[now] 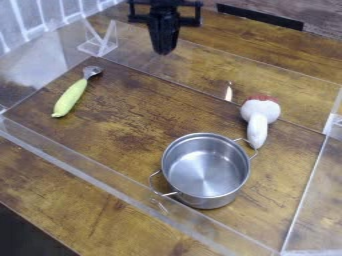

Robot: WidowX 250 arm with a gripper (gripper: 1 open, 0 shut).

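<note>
My black gripper (164, 32) hangs at the top centre, high at the back of the clear-walled workspace; its fingers are too dark and small to tell open from shut. A yellow-green corn cob (70, 98) lies at the left with a small silver piece (91, 72) just beyond it. A steel pot (205, 175) with two handles sits at the front right. A white mushroom-like object with a red patch (262, 116) lies at the right.
Clear plastic walls border the wooden surface (147, 115) at front, back and sides. The middle is free. A dark bar (261, 18) lies at the back outside the walls.
</note>
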